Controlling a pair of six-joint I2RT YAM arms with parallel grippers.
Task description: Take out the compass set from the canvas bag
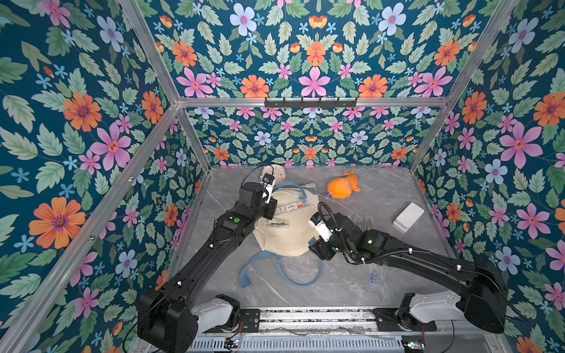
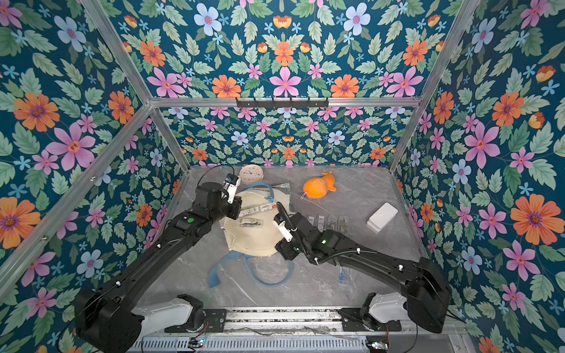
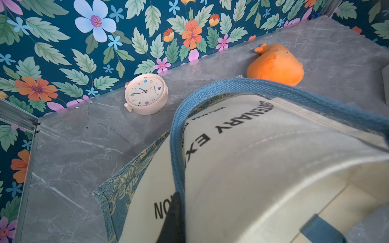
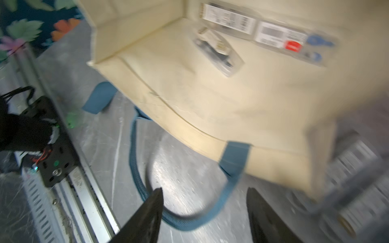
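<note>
The cream canvas bag (image 1: 276, 240) lies on the table with its mouth toward the front, its blue strap (image 1: 297, 281) looped before it. Inside rest a long clear labelled pack (image 4: 279, 35) with a red patch and blue parts, and a smaller clear pack (image 4: 218, 50); which is the compass set I cannot tell. My left gripper (image 1: 270, 209) is at the bag's upper left side, shut on the canvas; one dark finger (image 3: 172, 222) shows against it. At the bag's right front, my right gripper is partly open, nothing between its fingers.
Several clear packs (image 2: 343, 223) lie right of the bag, partly behind the right arm, with another (image 2: 344, 275) nearer the front. A white box (image 1: 408, 217) is farther right. Behind the bag are an orange plush (image 1: 341, 186) and a round clock (image 3: 146, 94).
</note>
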